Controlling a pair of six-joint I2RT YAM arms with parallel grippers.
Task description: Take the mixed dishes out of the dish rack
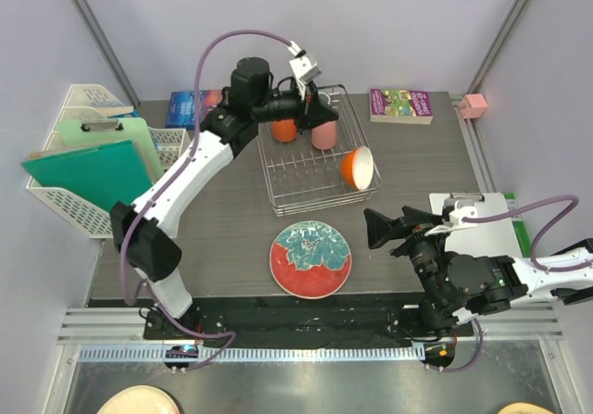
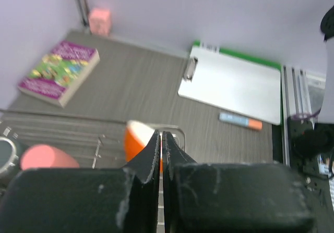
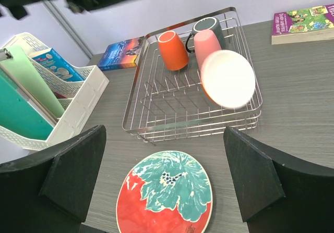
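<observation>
The orange bowl [image 1: 350, 169] with a white inside [image 3: 228, 79] leans at the front right of the wire rack [image 3: 172, 122], its opening facing right. An orange mug [image 3: 173, 50], a pink cup [image 3: 206, 45] and a dark grey-green mug [image 3: 215, 23] stand farther back in it. Above the rack's back part, my left gripper [image 1: 311, 116] is raised away from the bowl; its fingertips meet in the left wrist view with nothing between them. My right gripper is spread wide and empty, right of the red floral plate [image 1: 312, 280] lying on the table.
At left, a white basket [image 1: 69, 212] holds folders. Books lie on either side of the rack, one blue [image 3: 119, 54], one purple and green [image 1: 400, 106]. A clipboard [image 2: 229, 84] and a glue stick [image 2: 240, 120] lie to the right. Bare table surrounds the plate.
</observation>
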